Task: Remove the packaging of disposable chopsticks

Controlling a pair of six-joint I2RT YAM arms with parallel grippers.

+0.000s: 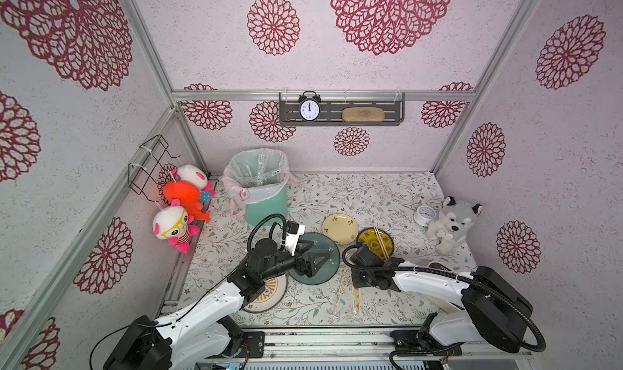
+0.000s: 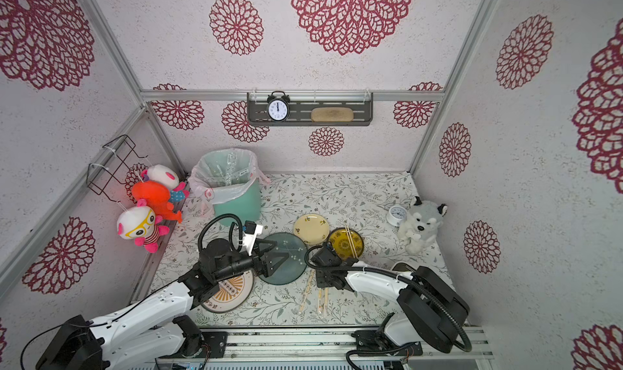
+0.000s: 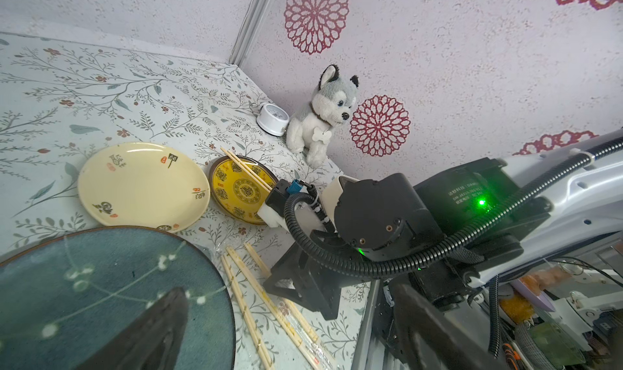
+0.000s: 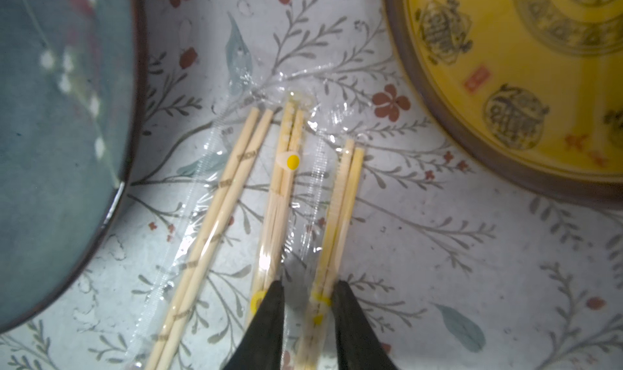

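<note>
Three pairs of disposable chopsticks in clear wrappers lie side by side on the cloth in the right wrist view: a left pair (image 4: 214, 227), a middle pair (image 4: 275, 207) and a right pair (image 4: 337, 227). Over the lower part of the right pair is my right gripper, its fingers part open on either side of that pair; whether they touch it I cannot tell. Above the blue-grey plate (image 1: 318, 274) my left gripper (image 1: 316, 264) stands open, nothing between its fingers. An unwrapped-looking pair of chopsticks (image 1: 381, 242) rests across the yellow dish (image 1: 368, 236).
A cream plate (image 1: 340, 228) sits behind the blue-grey one, and a patterned plate (image 1: 269, 296) lies under my left arm. The lined bin (image 1: 266, 204) at the back left contains clear wrapping (image 1: 261, 168). A husky toy (image 1: 457, 224) sits far right. The back middle of the table is free.
</note>
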